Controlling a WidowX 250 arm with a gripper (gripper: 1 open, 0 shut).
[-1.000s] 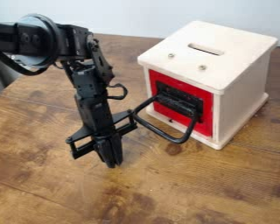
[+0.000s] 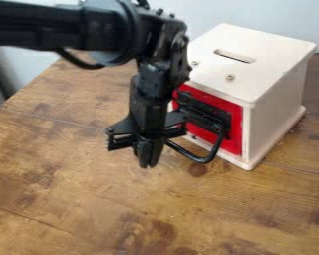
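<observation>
A pale wooden box [image 2: 265, 95] with a slot in its top stands at the right. Its red front panel [image 2: 233, 139] carries a black latch and a black loop handle [image 2: 202, 157], which sticks out low toward the front. My black gripper [image 2: 149, 149] points down just left of the handle, shut, with nothing visible between its fingers. The arm hides part of the panel and handle; whether the gripper touches the handle I cannot tell.
The wooden tabletop [image 2: 69, 189] is clear to the left and front. A white wall is behind it.
My gripper has moved right and up, closer to the box's front and handle, and now covers part of them. The box has not visibly moved.
</observation>
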